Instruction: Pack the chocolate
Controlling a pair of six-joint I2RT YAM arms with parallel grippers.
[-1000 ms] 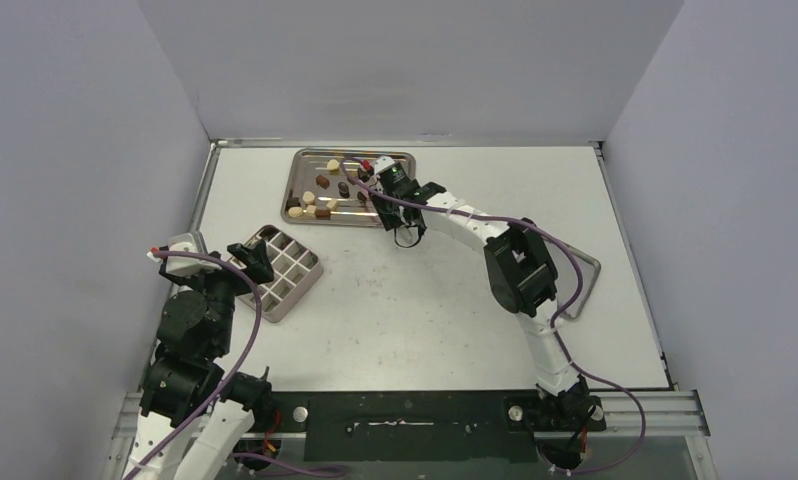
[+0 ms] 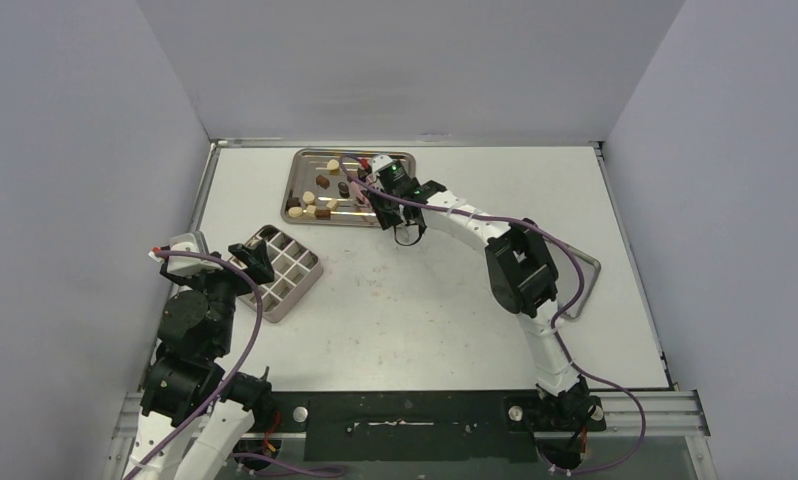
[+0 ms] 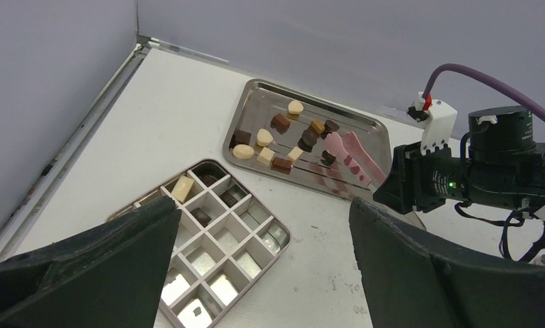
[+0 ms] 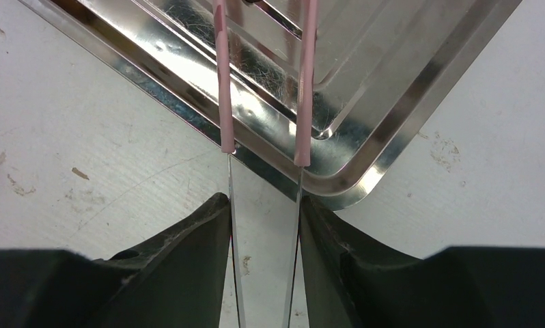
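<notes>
Several brown and cream chocolates, such as a cream piece [image 3: 242,151] and a brown square [image 3: 281,165], lie on a steel tray [image 2: 295,170] at the back. A compartment box [image 2: 305,285] at the left holds several pieces in the left wrist view. My right gripper reaches over the tray's right part holding pink-tipped tongs, their tips [image 4: 304,102] part apart; a dark piece shows at the frame's top edge between them. My left gripper stands open above the box, nothing visible between its fingers.
A second empty-looking tray [image 2: 585,280] lies at the right, partly behind the right arm. The middle and front of the white table are clear. Walls bound the back and sides.
The right gripper has shifted very slightly over the back tray. The left arm has not moved.
</notes>
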